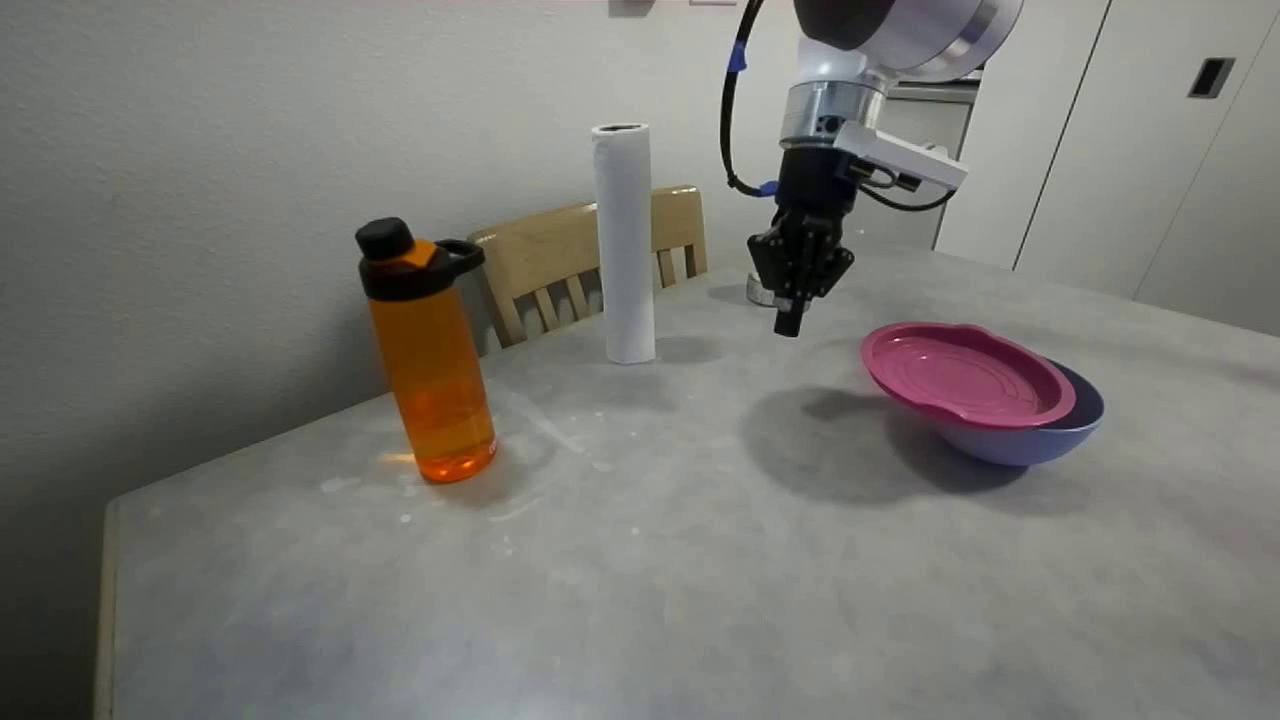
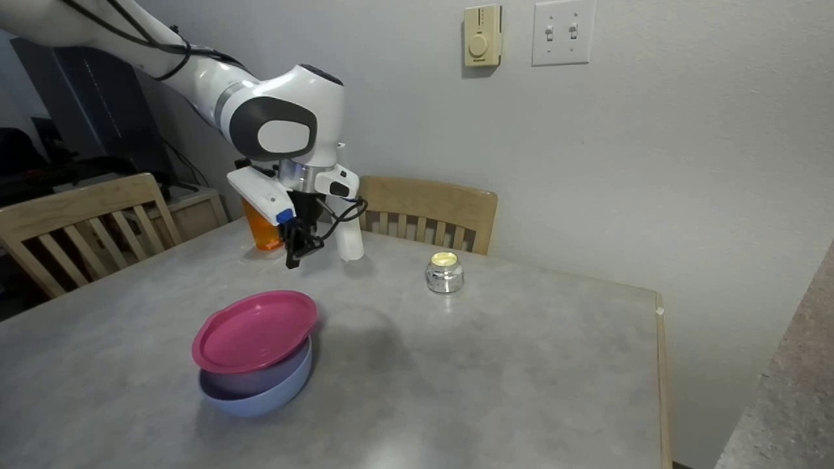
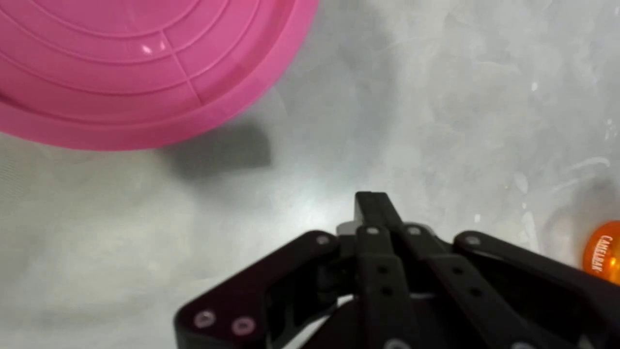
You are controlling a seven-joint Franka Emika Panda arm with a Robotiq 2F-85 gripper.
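Observation:
My gripper (image 1: 788, 322) hangs above the table, shut, and nothing shows between its fingertips in the wrist view. In exterior view 1 a pink plate (image 1: 960, 374) lies to its right, tilted on top of a blue bowl (image 1: 1017, 444), leaving part of the bowl's inside uncovered. Exterior view 2 shows the same pink plate (image 2: 256, 332) resting aslant over the blue bowl (image 2: 258, 400), nearer that camera than the gripper. From the wrist, the pink plate (image 3: 139, 87) fills the upper left, apart from my fingers.
An orange bottle (image 1: 432, 372) stands at the left, with an upright white paper roll (image 1: 624, 246) near the back edge. A silver jar (image 2: 445, 275) sits toward the back, open table around it. Wooden chairs (image 2: 430, 203) stand behind the table edge.

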